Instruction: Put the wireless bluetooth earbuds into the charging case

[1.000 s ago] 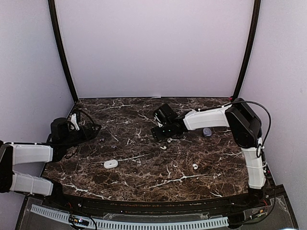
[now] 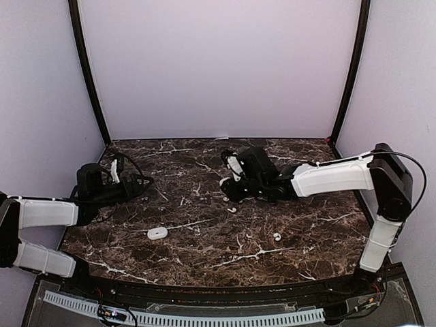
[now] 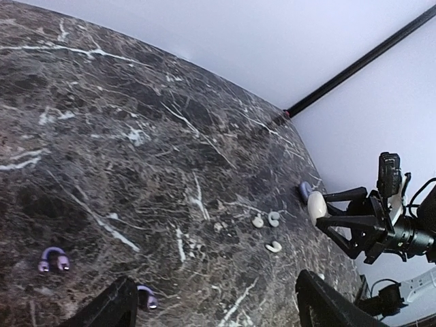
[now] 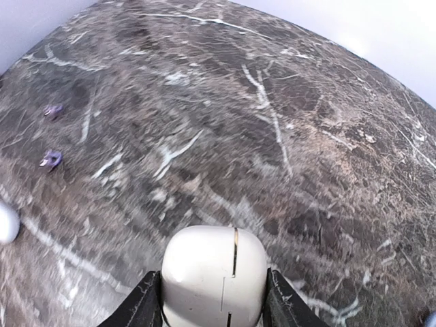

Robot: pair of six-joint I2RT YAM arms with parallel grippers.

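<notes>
My right gripper is shut on a white charging case (image 4: 214, 266), its lid closed with a thin seam and a gold hinge showing. In the left wrist view this white charging case (image 3: 317, 207) hangs clear of the table. To the left, my left gripper stands open and empty over the table. Loose white earbuds (image 2: 232, 210) lie below and near the right gripper (image 2: 229, 187); another white earbud (image 2: 277, 237) is farther front right. Purple earbuds (image 3: 54, 259) lie near the left gripper.
A second white case (image 2: 157, 233) lies flat at the front left. A purple case (image 3: 306, 191) rests behind the held one in the left wrist view. Dark marble table (image 2: 197, 259) is free at the front middle; walls stand at the sides and back.
The right gripper has moved slightly right and lifted, and the white case now shows at its fingers; its arm swung right. The left gripper has moved slightly right.
</notes>
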